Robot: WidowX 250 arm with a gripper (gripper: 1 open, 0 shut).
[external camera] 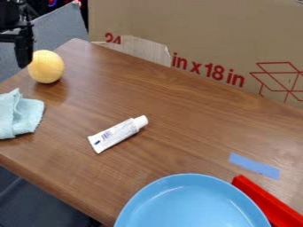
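Observation:
My gripper [20,50] is at the upper left edge, mostly out of frame, its dark fingers hanging open just left of and above a yellow round object [46,67] standing near the table's left end. A light blue cloth [17,115] lies at the left edge of the table. A white tube [117,133] lies near the middle front. A blue plate [190,207] sits at the bottom right.
A red object [267,202] lies beside the plate, with a strip of blue tape [253,166] near it. A cardboard box [207,40] stands behind the table [178,106], whose middle is mostly clear.

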